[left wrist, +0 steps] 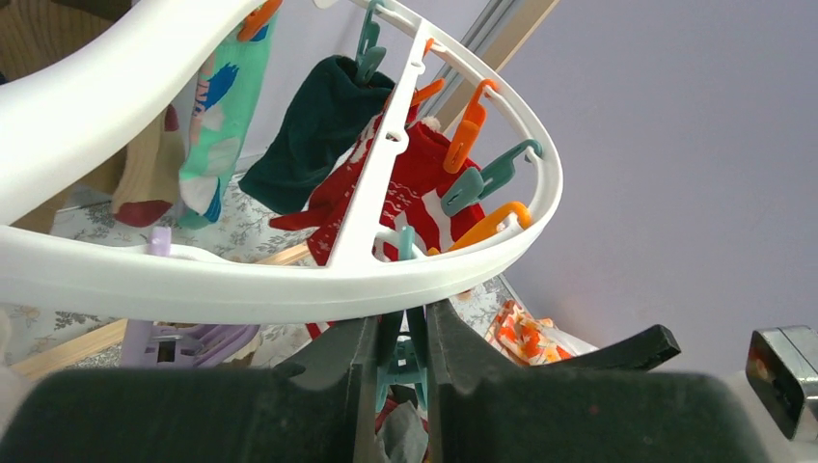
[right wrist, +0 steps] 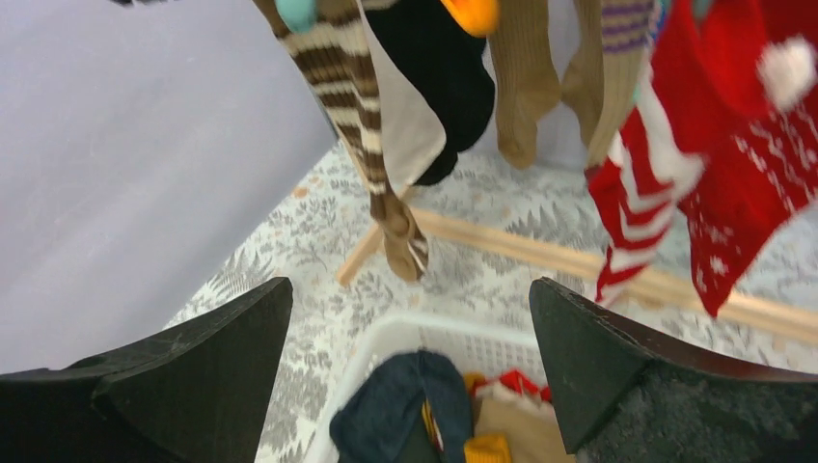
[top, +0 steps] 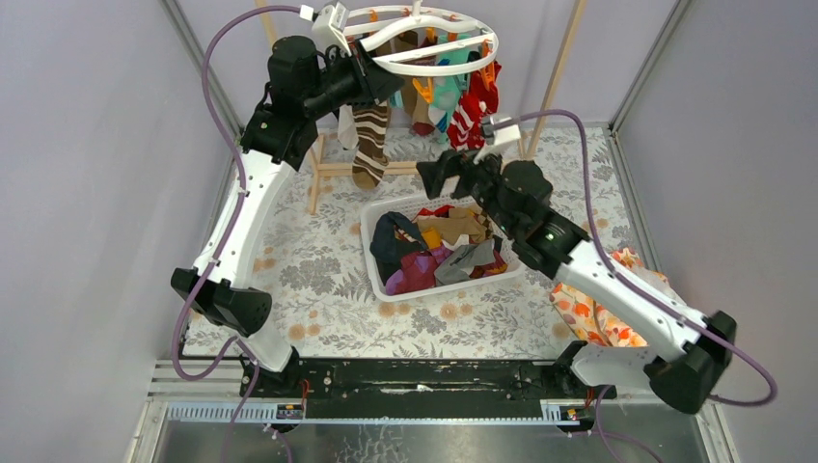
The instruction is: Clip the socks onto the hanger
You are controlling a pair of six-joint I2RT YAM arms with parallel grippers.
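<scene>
The white round hanger [top: 424, 69] hangs at the back, with several socks and coloured clips on it. In the left wrist view my left gripper is at the hanger's rim, shut on a teal clip [left wrist: 401, 359]. A brown-and-cream striped sock [top: 370, 135] dangles below that gripper; in the right wrist view its upper end meets a teal clip [right wrist: 296, 13]. My right gripper stands open and empty, below the hanger and over the basket's back side. Other hung socks include a red-and-white one [top: 475, 108] and a dark green one [left wrist: 313, 135].
A white basket [top: 374, 275] full of loose socks sits on the floral mat. The wooden stand's crossbar [top: 338, 169] runs behind it. An orange-patterned cloth [top: 579, 304] lies at the right. The mat left of the basket is free.
</scene>
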